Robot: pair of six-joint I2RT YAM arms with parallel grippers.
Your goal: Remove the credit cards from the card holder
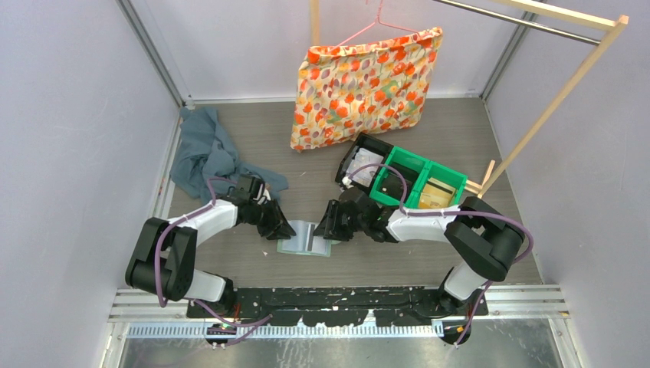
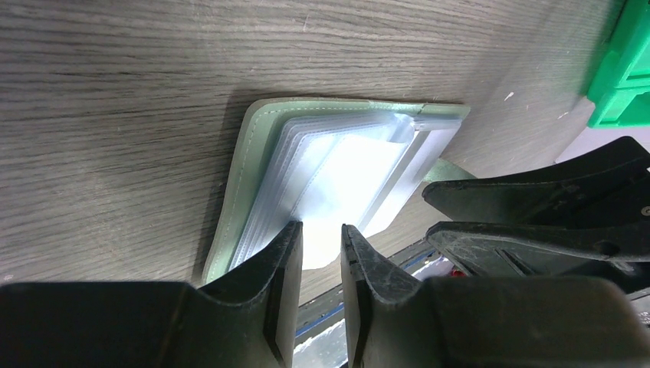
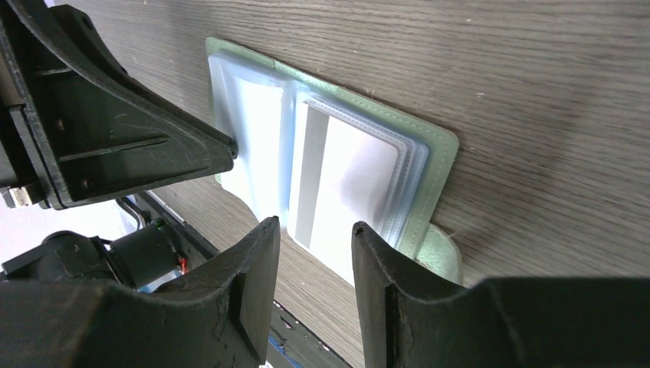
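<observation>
The card holder (image 1: 304, 238) lies opened flat on the table, pale green with clear plastic sleeves. A white card with a grey stripe (image 3: 313, 157) shows in the sleeves on its right half. On the left half the sleeve (image 2: 345, 176) looks whitish and clear. My left gripper is open over the left side of the holder, nothing between its fingers. Above the right half, my right gripper also stands open and empty. A green closing strap (image 3: 440, 253) sticks out at the holder's right edge.
A green divided box (image 1: 452, 177) and a black box (image 1: 375, 146) stand behind the right arm. Blue-grey cloth (image 1: 205, 149) lies at the back left, and a flowered cloth bag (image 1: 368, 88) hangs at the back. Table in front of the holder is free.
</observation>
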